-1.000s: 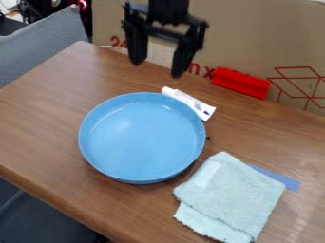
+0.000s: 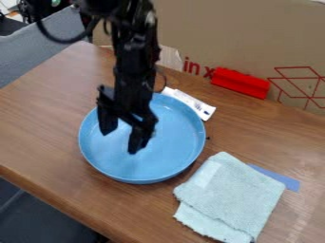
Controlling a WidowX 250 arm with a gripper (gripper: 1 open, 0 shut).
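Observation:
A light blue round plate [image 2: 143, 161] lies on the wooden table. The black arm comes down from the top, and its gripper [image 2: 124, 131] is low over the plate's upper middle, with its two fingers spread apart. I cannot see anything between them. A white tube-like item [image 2: 193, 102] lies just behind the plate, partly hidden by the plate or arm.
A folded pale cloth [image 2: 229, 199] lies front right, with a blue strip [image 2: 282, 178] beside it. A red object [image 2: 238, 82] sits before a cardboard wall [image 2: 254, 33] at the back. The table's left part [image 2: 45, 123] is clear.
The arm has come down from above the back of the table into the plate, moving slightly left. The plate, cloth and red object have stayed put.

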